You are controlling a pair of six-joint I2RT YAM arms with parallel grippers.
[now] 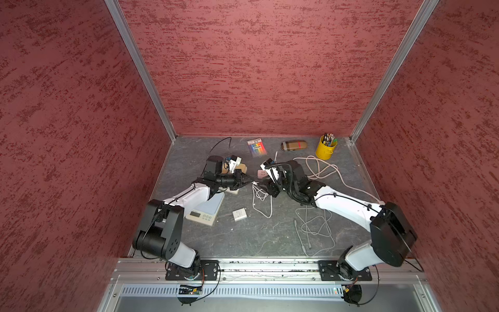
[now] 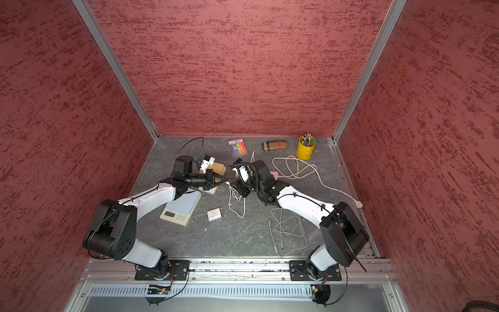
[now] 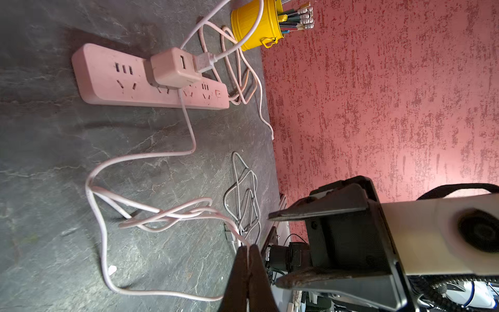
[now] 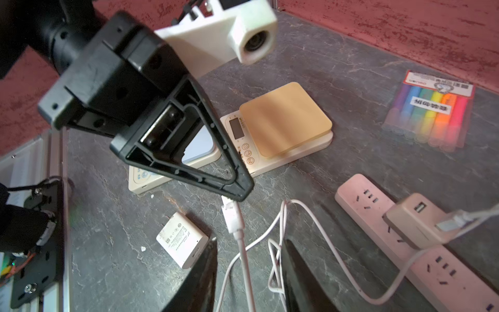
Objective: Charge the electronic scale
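Observation:
In the right wrist view, a scale with a tan top (image 4: 286, 119) lies behind my left gripper. A second scale with a pale blue-grey platform (image 1: 209, 203) is partly under the left arm. My left gripper is shut, with the white cable's plug (image 4: 232, 214) at its fingertips. The white cable (image 3: 98, 223) runs over the table to a pink adapter (image 3: 174, 66) on the pink power strip (image 3: 106, 78). My right gripper is open; it faces the left one, and the cable below the plug passes between its fingers in its view.
A white block (image 4: 182, 239) lies on the table in front of the scales. A grey cable (image 1: 314, 228) lies coiled at front right. Markers (image 1: 256, 147), a brown case (image 1: 294, 145) and a yellow pencil bucket (image 1: 324, 149) stand along the back. The front middle is clear.

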